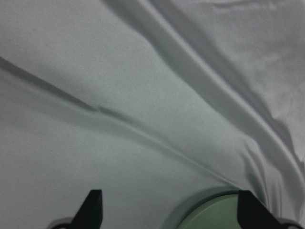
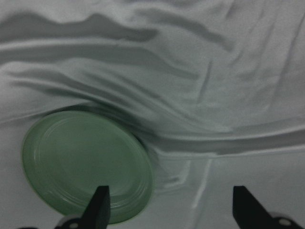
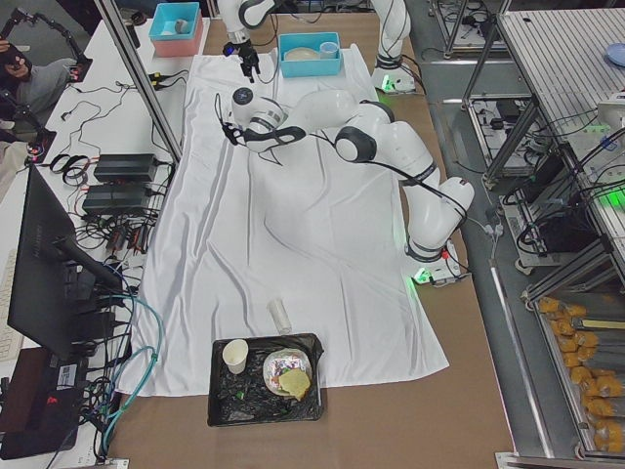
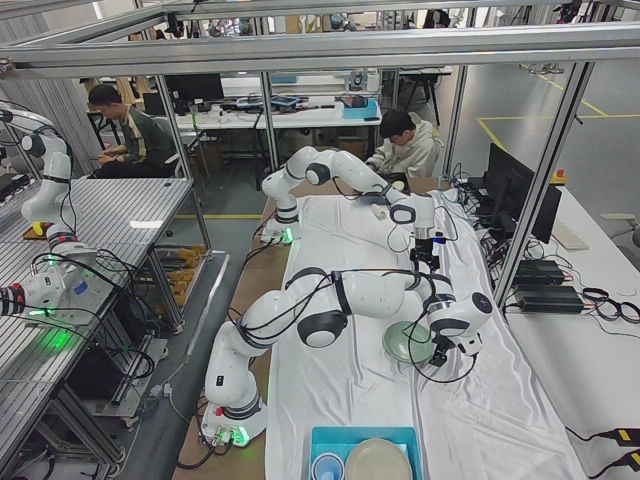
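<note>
A green plate (image 4: 400, 343) lies on the white cloth, largely hidden by arms in the camera left view. In the left wrist view it (image 1: 212, 214) shows at the bottom right; my left gripper is open above cloth and the plate's edge. In the right wrist view the plate (image 2: 86, 157) lies left of centre. My right gripper is open over the cloth beside it, nothing between its fingers.
A blue bin (image 3: 309, 71) with plates and a cup stands at one end of the cloth. At the other is a black tray (image 3: 262, 409) holding a cup and dish, with a white tube (image 3: 278, 315) beside it. Mid-cloth is clear.
</note>
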